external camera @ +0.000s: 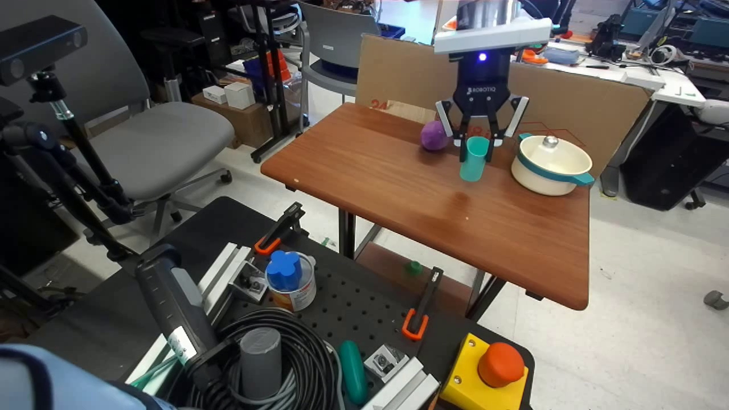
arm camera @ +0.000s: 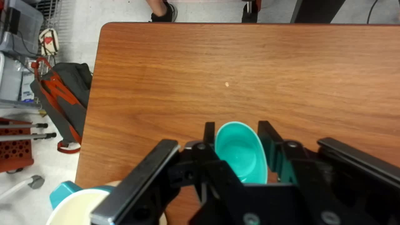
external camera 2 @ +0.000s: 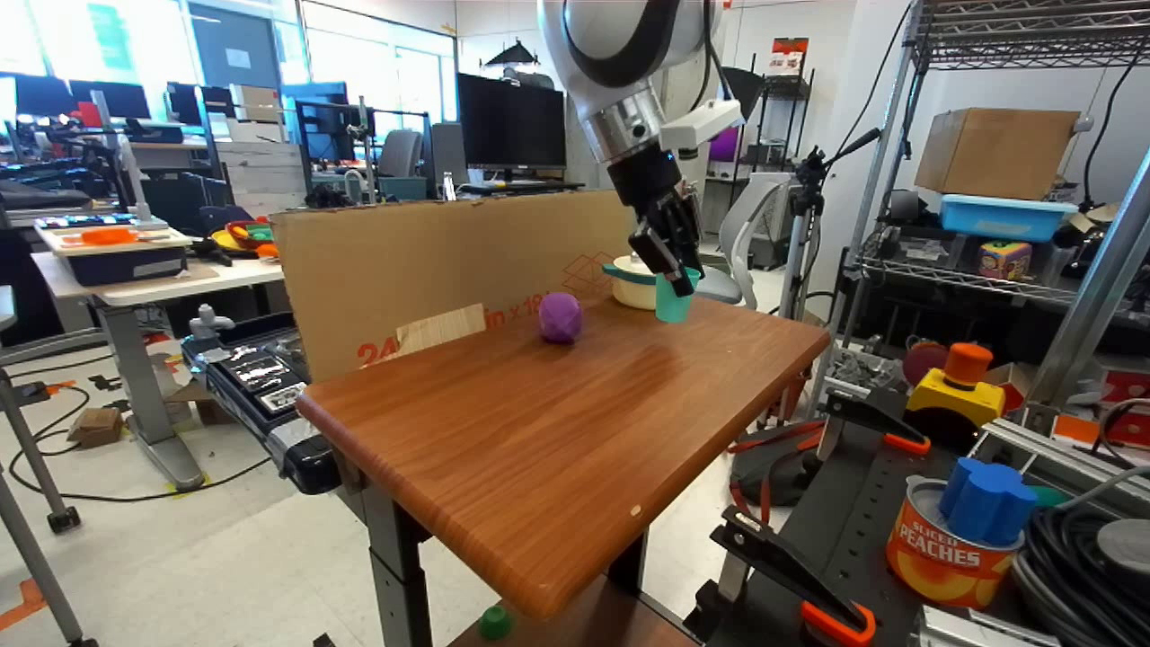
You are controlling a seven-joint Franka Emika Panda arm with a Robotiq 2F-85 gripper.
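A teal cup [external camera: 472, 167] is pinched between the fingertips of my gripper [external camera: 476, 154], which is shut on it. The cup hangs upright or nearly so, and seems lifted a little off the wooden table [external camera: 383, 164], with a darker patch on the tabletop below it. Looking down in the wrist view, I see into the cup [arm camera: 242, 157], empty, with a black finger on each side of its rim. In exterior view 2 the cup [external camera 2: 674, 300] shows beneath the fingers, close to the pot.
A cream pot [external camera: 543, 179] with a lid and teal handles stands right of the cup. The purple ball [external camera: 434, 136] lies to the left, by the cardboard sheet [external camera 2: 431, 270] along the table's back. The table's front and left areas are otherwise clear.
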